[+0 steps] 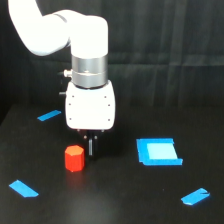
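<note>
A red block point(74, 158) stands on the dark table, left of the middle. Just to its right, from this viewpoint, the dark fingers of my gripper point(91, 152) point down below the white arm. The block's front shows fully, with no finger across it. Black fingers against the black surface make it hard to see whether they are apart or together. How far the fingertips are above the table is also unclear.
On the right lies a pale square framed with blue tape point(160, 151). Blue tape strips mark the table at front left point(23, 188), front right point(195, 197) and back left point(49, 115). The front middle is clear.
</note>
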